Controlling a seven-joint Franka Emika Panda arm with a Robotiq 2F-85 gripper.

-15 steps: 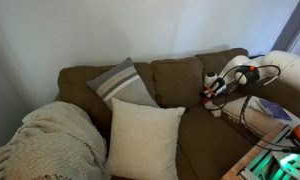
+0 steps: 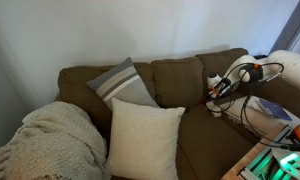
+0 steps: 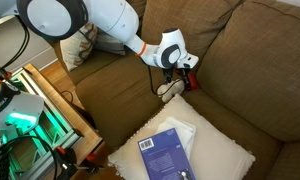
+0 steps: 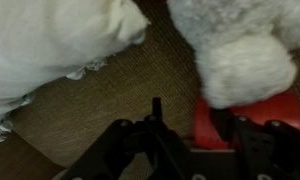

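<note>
A fluffy white plush toy (image 4: 235, 50) and a smooth red object lie at the right of the wrist view. Both also show in exterior view 2, the white plush (image 3: 172, 91) below the arm's end and the red object (image 3: 193, 80) beside it. My gripper is right over the sofa seat, its fingers apart with brown fabric visible between them. The right finger overlaps the red object in the wrist view; whether it touches cannot be told. In exterior view 1 the gripper end is small and partly hidden by the arm.
A brown sofa (image 2: 195, 135) fills the scene. Close to the plush lies a cream pillow (image 3: 215, 155) bearing a blue book (image 3: 168, 156). White pillow fabric (image 4: 55, 40) fills the wrist view's upper left. Farther along are a large cream pillow (image 2: 143, 140), a striped pillow (image 2: 123, 84) and a blanket (image 2: 52, 145).
In exterior view 1 the arm's end has shifted slightly to the right and down. The pillows and blanket stay where they were.
</note>
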